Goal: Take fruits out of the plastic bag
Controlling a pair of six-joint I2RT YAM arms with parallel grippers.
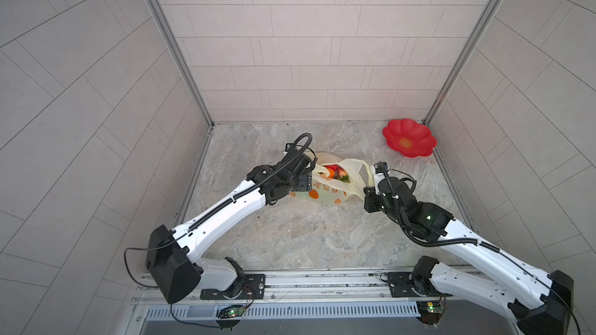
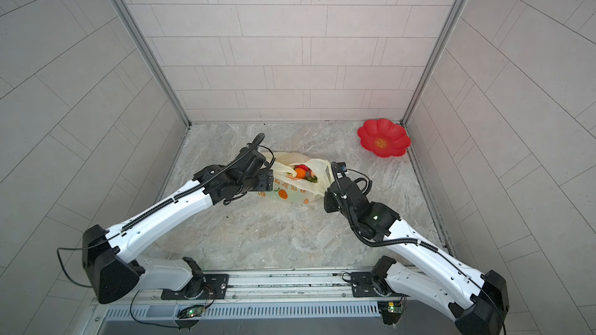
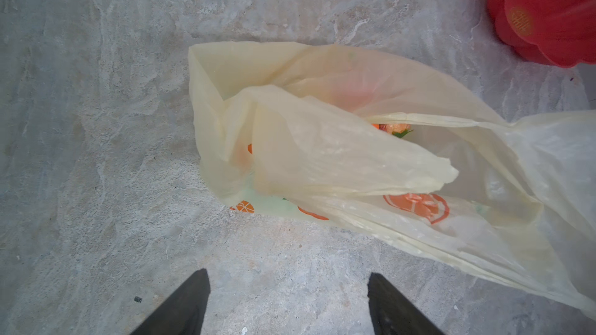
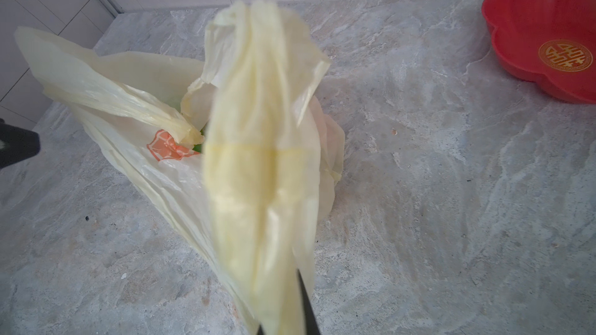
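Note:
A cream plastic bag [image 1: 326, 192] lies mid-counter, its mouth partly open on red, orange and green fruits [image 2: 300, 172]. My left gripper is open over the bag's near side, nothing between its fingers; in the left wrist view a loose flap [image 3: 335, 142] covers much of the mouth. My right gripper is shut on the bag's right end, pinching gathered plastic [image 4: 260, 186] that fills the middle of the right wrist view.
A red flower-shaped bowl [image 1: 409, 136] stands empty at the back right. The grey marble counter [image 2: 260, 229] is clear in front and at the left; tiled walls enclose the sides and back.

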